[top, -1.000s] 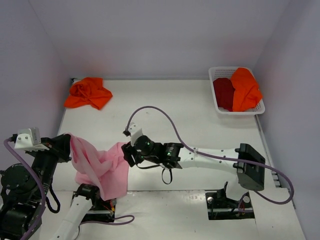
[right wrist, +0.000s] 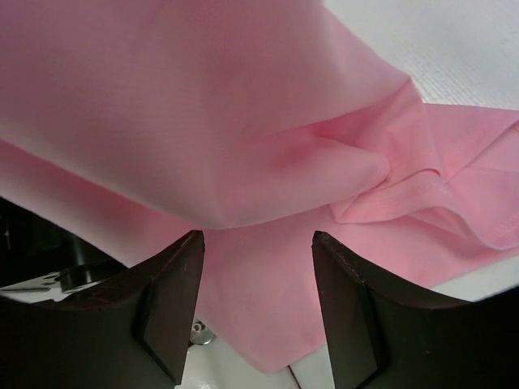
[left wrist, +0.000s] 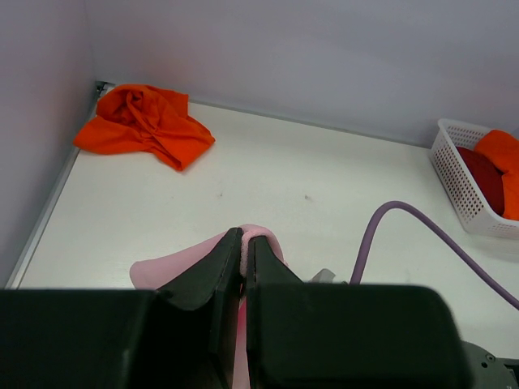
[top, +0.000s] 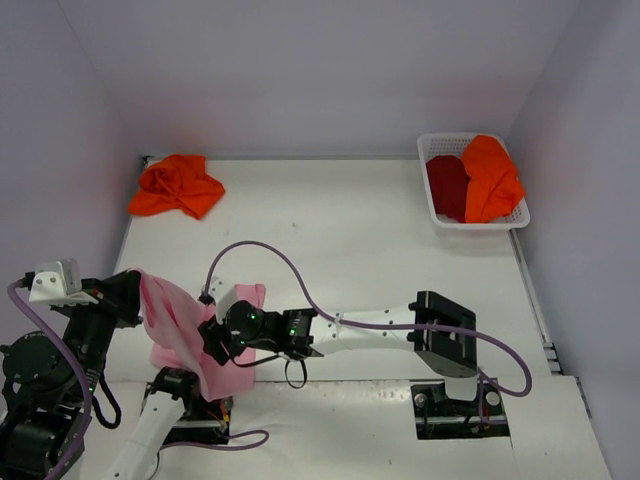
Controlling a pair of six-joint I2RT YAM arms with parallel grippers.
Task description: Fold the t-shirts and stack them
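Observation:
A pink t-shirt point(top: 182, 325) hangs at the left from my raised left gripper point(top: 139, 272), its lower part lying on the table. In the left wrist view the fingers point(left wrist: 219, 271) are shut with a pink fold point(left wrist: 258, 234) pinched at their tips. My right gripper is open over the shirt, whose pink cloth point(right wrist: 259, 284) shows beyond and between its fingers; nothing is gripped there. From above, the right arm covers part of the shirt. An orange shirt point(top: 176, 186) lies crumpled at the back left.
A white basket point(top: 432, 149) at the back right holds a dark red cloth point(top: 448, 188) and an orange cloth point(top: 491, 180). The table's middle point(top: 320, 230) is bare. Purple cables loop along both arms.
My right arm has moved left, bringing its gripper from the shirt's right edge to over the cloth. The left arm and its hold on the shirt look unchanged.

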